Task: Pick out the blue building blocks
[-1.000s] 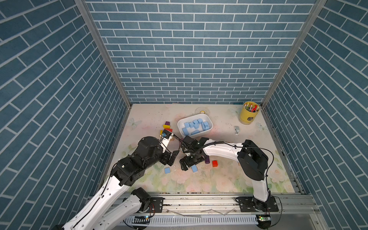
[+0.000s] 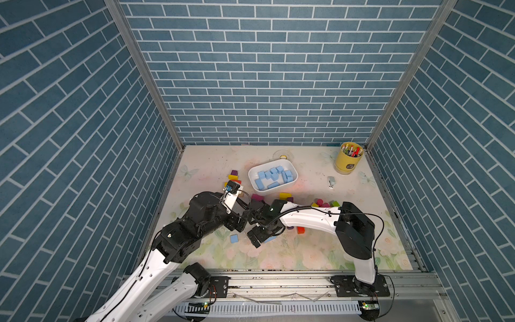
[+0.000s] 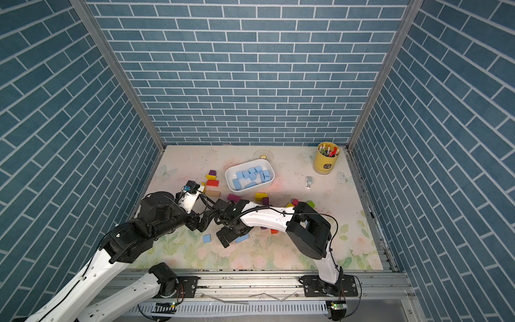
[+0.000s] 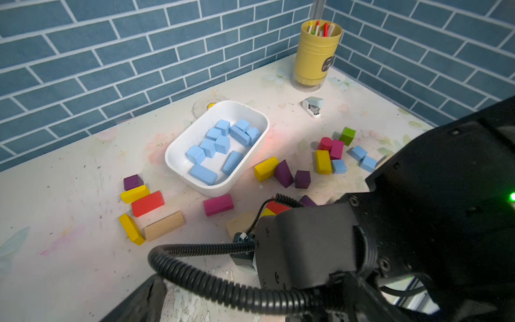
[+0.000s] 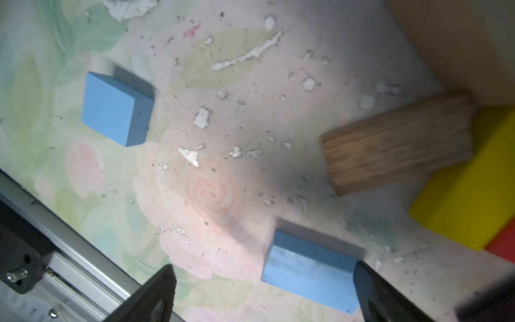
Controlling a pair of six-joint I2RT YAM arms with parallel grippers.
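Note:
Two blue blocks lie apart near the table's front: a small one [image 5: 112, 110] at the upper left of the right wrist view and a longer one [image 5: 311, 271] at its lower middle. My right gripper is open low over the longer block, one dark finger [image 5: 375, 295] overlapping its right end. Farther left hangs my left gripper [image 2: 236, 222], open and empty over the table. The white tray [image 4: 171, 155] at the back holds several blue blocks. More blue blocks [image 4: 367, 163] lie on the right among coloured ones in the left wrist view.
Red, yellow, purple and wooden blocks, such as a brown block [image 5: 399, 142] and a red block [image 4: 147, 204], are scattered around. A yellow pen cup [image 2: 348, 158] and a stapler [image 2: 331, 182] stand back right. Both arms are close together mid-table.
My right gripper has moved toward the front of the table and slightly left, now partly covering the longer blue block from above. The left arm has barely moved.

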